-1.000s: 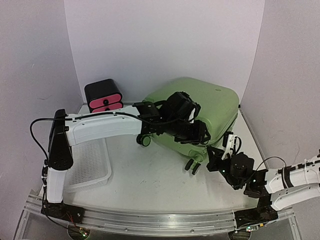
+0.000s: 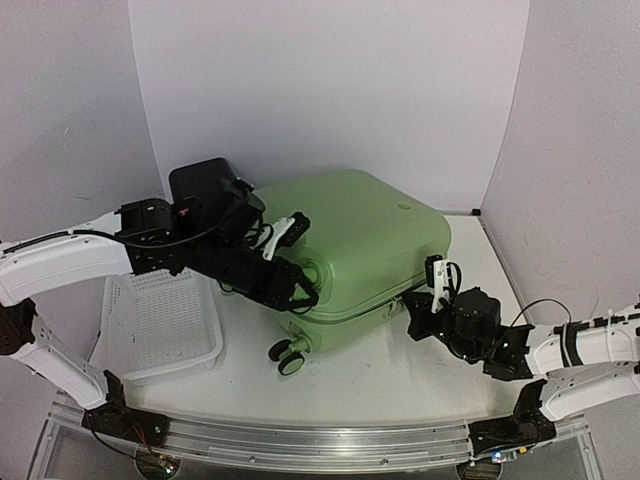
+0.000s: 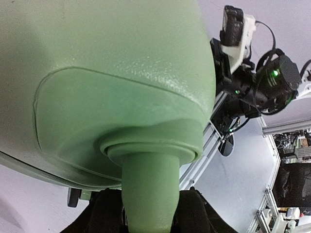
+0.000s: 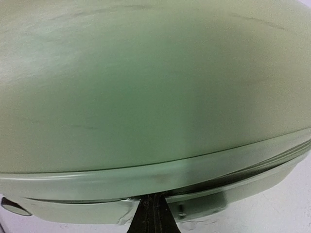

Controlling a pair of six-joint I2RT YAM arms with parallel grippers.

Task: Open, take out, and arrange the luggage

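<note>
A green hard-shell suitcase (image 2: 355, 230) lies on its side on the white table, wheels toward the front left. My left gripper (image 2: 300, 290) is at its front-left corner, shut on a green cylindrical wheel mount (image 3: 149, 189), as the left wrist view shows. My right gripper (image 2: 412, 300) is at the front seam (image 4: 97, 182) on the right side; in the right wrist view its dark fingers are shut and reach into the narrow gap between the shell halves, their tips hidden there.
A white plastic basket (image 2: 150, 355) sits at the left. A black box (image 2: 195, 185) stands at the back left, partly behind my left arm. Walls enclose the back and sides. Bare table shows in front and at the right of the suitcase.
The suitcase has moved left and toward the front, along with my left gripper on its wheel mount. My right gripper has shifted slightly left and up in the top view.
</note>
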